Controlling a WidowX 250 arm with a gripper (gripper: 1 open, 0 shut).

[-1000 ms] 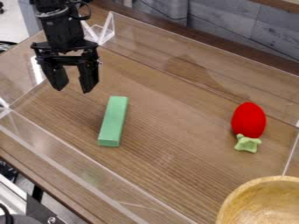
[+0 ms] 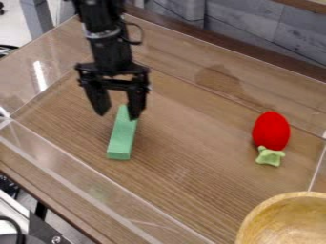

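Observation:
The robot's gripper (image 2: pixel 114 103) hangs from the top of the view, dark and blurred, its two fingers apart with nothing visible between them. It is just above the upper end of a flat green bar (image 2: pixel 122 133) lying on the brown wood-grain table (image 2: pixel 204 172).
A red oval object (image 2: pixel 272 130) with a small green piece (image 2: pixel 269 156) below it sits on the right. A yellow bowl (image 2: pixel 280 222) is cut off at the lower right corner. The middle and left of the table are clear except for the green bar.
The gripper has moved right from the left part of the table to over the green bar's upper end. The objects on the table have not visibly moved.

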